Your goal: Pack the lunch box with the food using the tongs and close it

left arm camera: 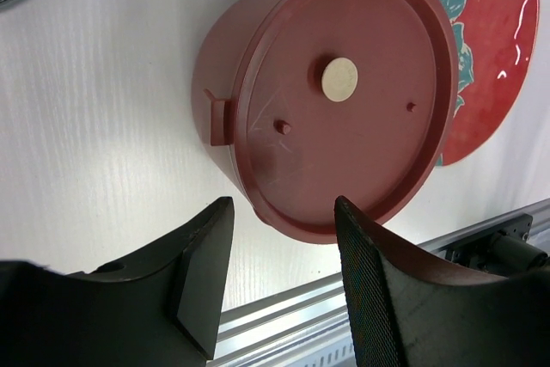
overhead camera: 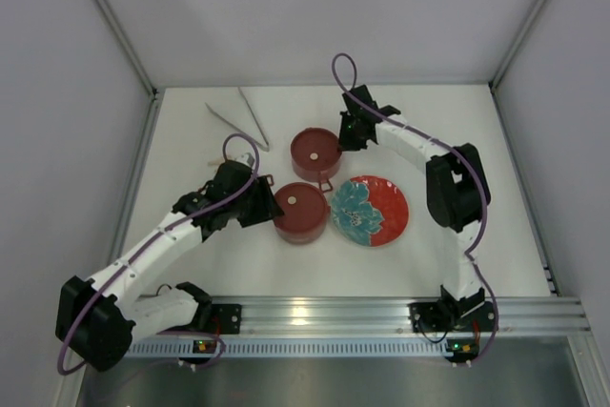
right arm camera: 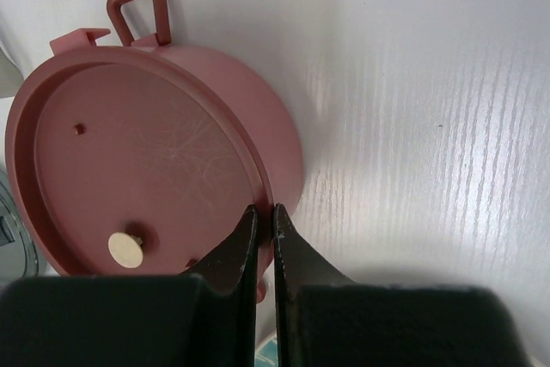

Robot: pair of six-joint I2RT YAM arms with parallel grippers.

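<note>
Two round reddish-brown lidded boxes stand on the table. The front box [overhead camera: 300, 214] has its lid on, with a cream button [left arm camera: 339, 80] in the lid. My left gripper is open at that box's left side, nothing held between its fingers. Behind it stands the back box [overhead camera: 315, 152], also lidded, its reddish plastic loop handle [right arm camera: 142, 10] visible in the right wrist view. At this box's right side, my right gripper is shut, fingertips against the lid's rim. Whether any rim lies between them is hard to tell.
A red plate with a teal flower [overhead camera: 386, 207] lies right of the front box. Metal tongs [overhead camera: 250, 121] rest at the back left. A glass-lidded pot [overhead camera: 221, 174] is partly hidden behind the left arm. Free table lies at the right.
</note>
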